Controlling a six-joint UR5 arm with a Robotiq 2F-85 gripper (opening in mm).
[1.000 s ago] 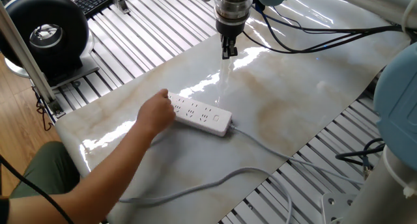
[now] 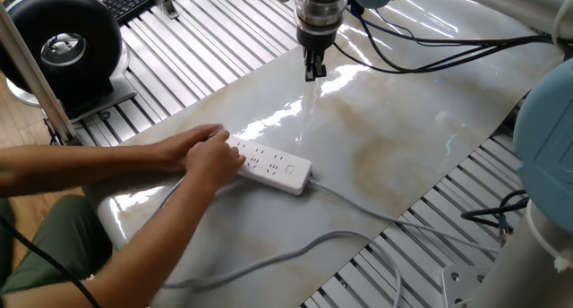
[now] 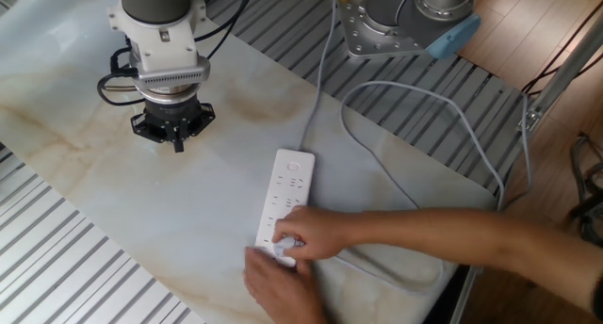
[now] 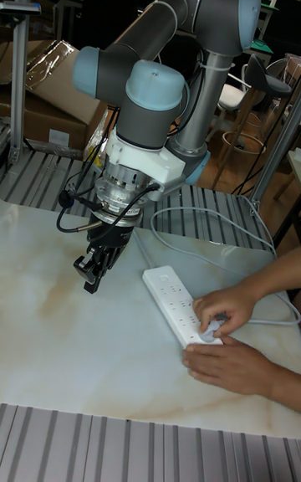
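Observation:
A white power strip lies on the marble-patterned sheet, its switch end toward the robot's side. A person's two hands are at its other end. One hand grips a pale grey plug at the sockets there; whether it is fully seated is hidden by the fingers. My black gripper hangs above the sheet, pointing down and well apart from the strip. Nothing shows in its grasp, but the spread of its fingertips is unclear from these angles.
A grey cable loops over the sheet, and another lead runs from the strip's switch end. The person's forearms reach in over the sheet. Slatted metal table borders it. The sheet beneath my gripper is clear.
A second hand is now at the strip's end beside the first. The strip has shifted slightly toward the person. My arm and gripper have stayed still.

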